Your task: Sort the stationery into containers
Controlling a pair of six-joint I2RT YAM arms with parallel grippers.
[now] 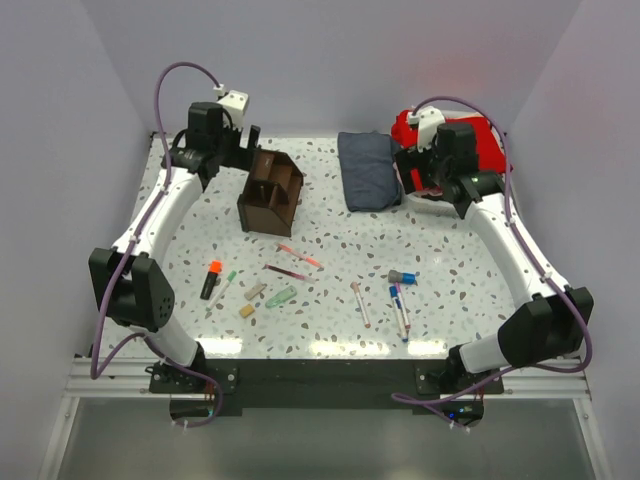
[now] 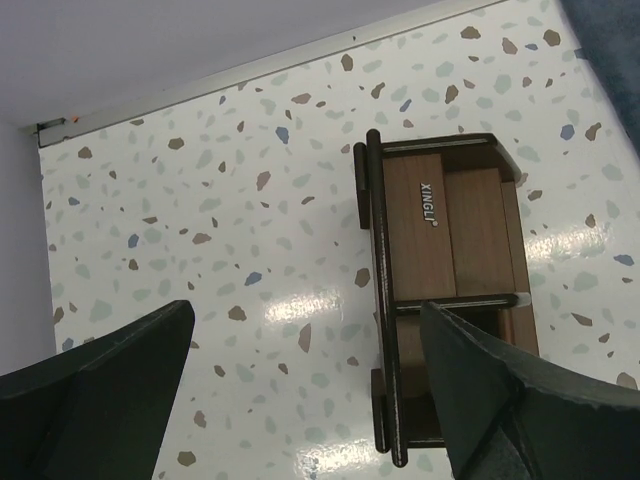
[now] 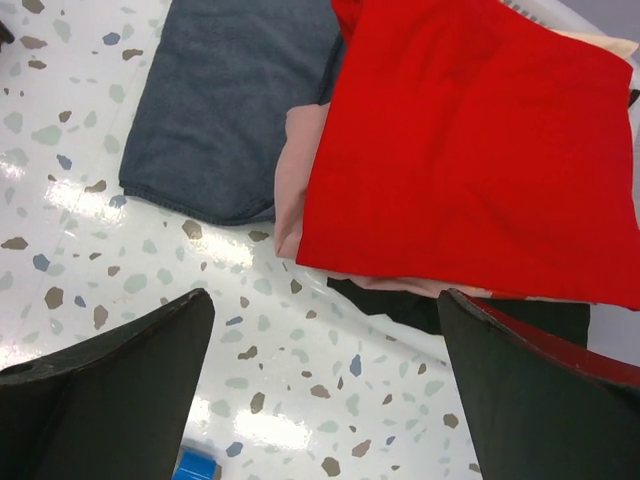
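Observation:
A dark brown wooden organizer (image 1: 270, 192) with compartments stands at the back left. My left gripper (image 1: 247, 150) hangs open by its back left corner, with no object between the fingers. My right gripper (image 1: 408, 172), also open and empty, is over the front left of the red cloth. Loose on the table lie an orange and black marker (image 1: 211, 280), a green pen (image 1: 221, 290), a tan eraser (image 1: 255, 293), a yellow block (image 1: 246, 311), a green correction tape (image 1: 281, 297), a dark pen (image 1: 288, 272), an orange pen (image 1: 300, 255) and a white stick (image 1: 361, 304). Two pens (image 1: 400, 308) lie near a blue cylinder (image 1: 403, 277).
A white basket (image 1: 432, 207) heaped with red cloth (image 3: 480, 150) fills the back right. Beside it lies a folded dark blue cloth (image 1: 368, 172). Bare table separates the organizer from this cloth. A dark table edge (image 1: 325, 378) runs along the front.

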